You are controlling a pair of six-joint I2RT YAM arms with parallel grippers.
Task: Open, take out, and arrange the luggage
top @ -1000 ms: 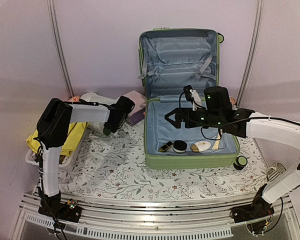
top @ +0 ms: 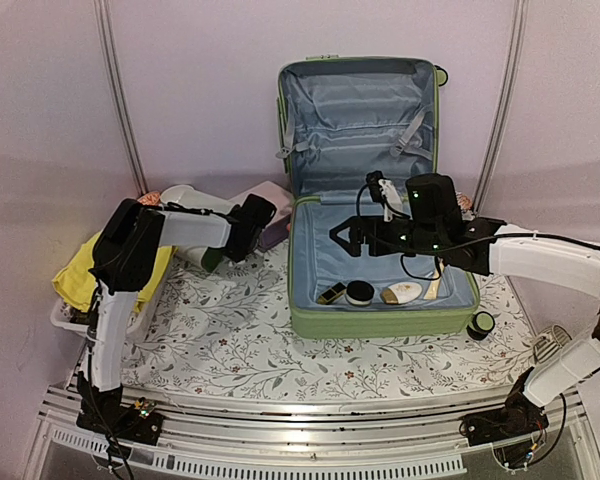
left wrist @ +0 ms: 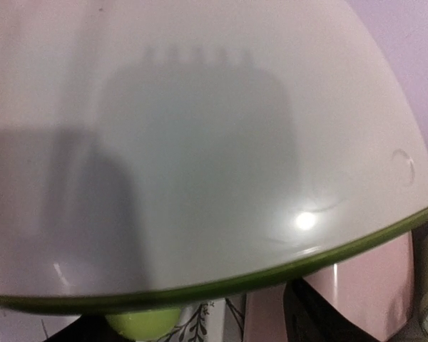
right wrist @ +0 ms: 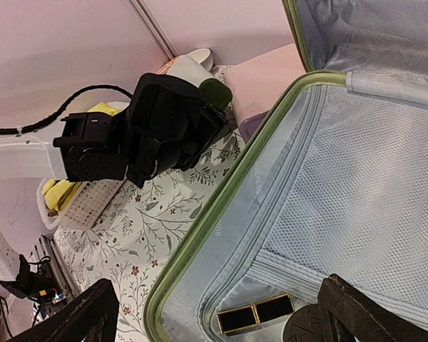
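Observation:
The green suitcase (top: 384,326) stands open, lid upright, holding a small black-and-gold case (right wrist: 237,319), a black round tin (top: 360,290), a cream bottle (top: 401,292) and a pale strip. My left gripper (top: 242,247) is low among white, pink and purple items left of the suitcase; a white green-rimmed surface (left wrist: 221,171) fills most of its wrist view, fingertips partly hidden beneath, open by the little that shows. My right gripper (top: 348,236) hangs open over the suitcase, nothing between its fingers.
A white basket (right wrist: 90,207) with a yellow cloth (top: 80,275) sits at the far left. A dark round jar (top: 481,324) and a metallic item (top: 548,343) lie right of the suitcase. The front middle of the floral surface is clear.
My left arm has moved slightly to the right, toward the suitcase, over the last second. The right arm and suitcase look unchanged.

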